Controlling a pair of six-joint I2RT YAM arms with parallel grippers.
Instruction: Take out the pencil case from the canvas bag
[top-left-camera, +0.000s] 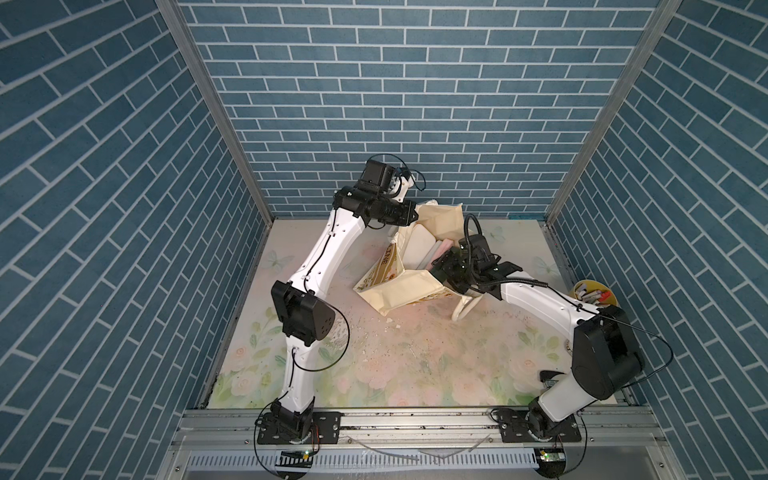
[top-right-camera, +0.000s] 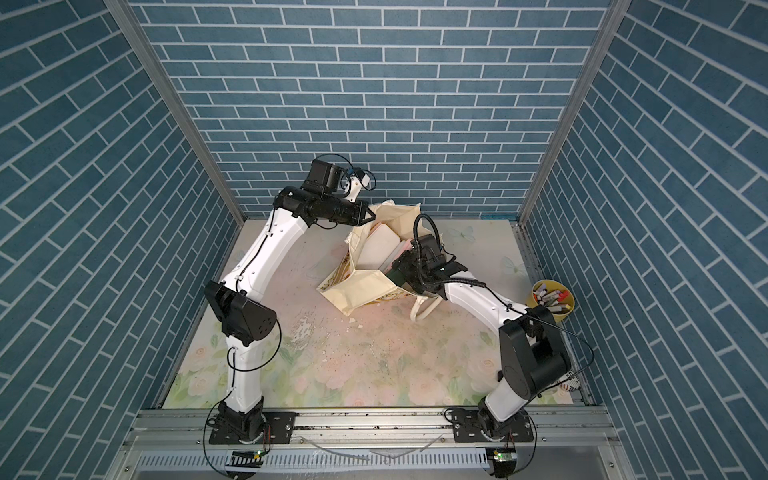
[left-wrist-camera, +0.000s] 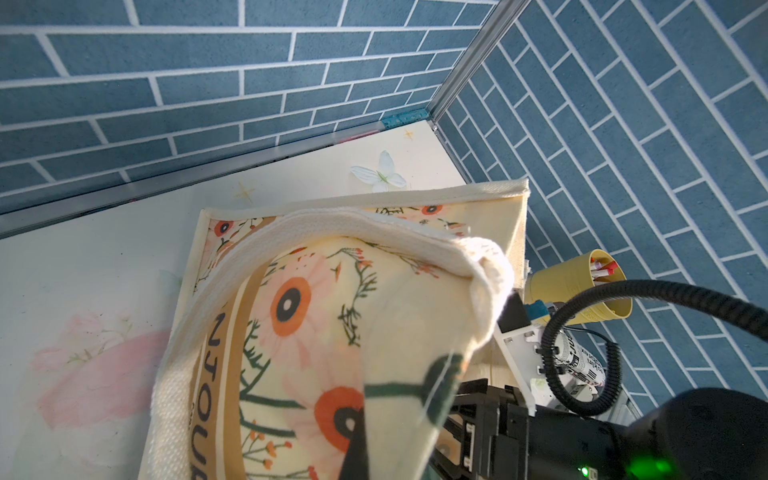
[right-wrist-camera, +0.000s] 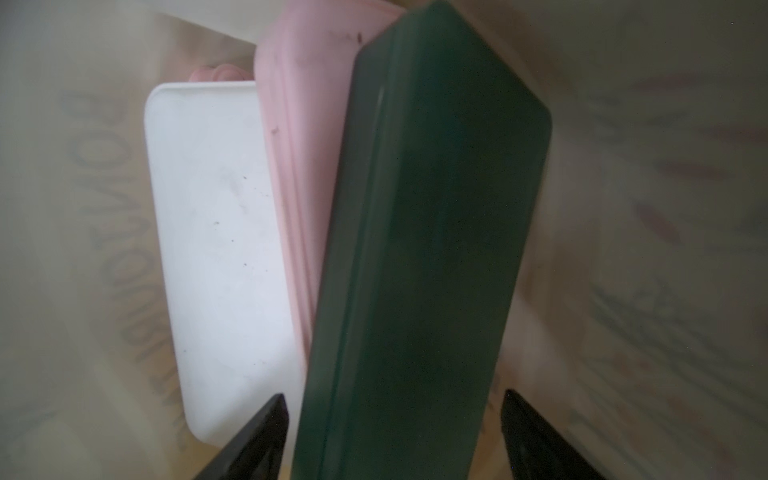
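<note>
The cream canvas bag (top-left-camera: 396, 292) sits folded open in the middle of the table. Inside it a dark green case (right-wrist-camera: 424, 248) lies beside a pink case (right-wrist-camera: 304, 112) and a white case (right-wrist-camera: 220, 248). My right gripper reaches down into the bag, its part-open fingers on either side of the green case's near end; whether they touch it is unclear. My left gripper (top-left-camera: 408, 212) is at the bag's upper left rim, by a strap (left-wrist-camera: 336, 220); its fingers are hard to make out in every view.
A yellow cup of pens (top-right-camera: 552, 292) stands at the table's right edge, near the right arm. The front and left of the table are clear. Tiled walls close in the back and sides.
</note>
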